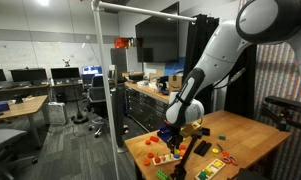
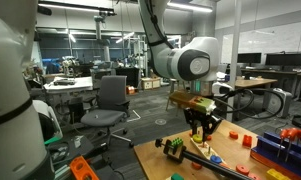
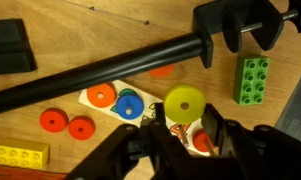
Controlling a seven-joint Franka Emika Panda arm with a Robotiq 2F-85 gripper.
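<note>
A round yellow disc (image 3: 184, 103) sits between the fingertips of my gripper, which is shut on it. Beneath lies a pale board (image 3: 162, 108) bearing an orange disc (image 3: 101, 96), a blue disc (image 3: 130, 105) and, partly hidden by a finger, a red-and-white piece (image 3: 198, 138). The yellow disc overlaps the board in the wrist view; its height above it cannot be judged. In exterior view 2, the gripper (image 2: 198, 136) points down over the table near the board.
A black bar (image 3: 100, 72) crosses the table close beside the board. Two loose red discs (image 3: 68, 124), a yellow brick (image 3: 22, 153) and a green brick (image 3: 252, 80) lie around it. A blue rack (image 2: 280, 150) stands to the right in exterior view 2.
</note>
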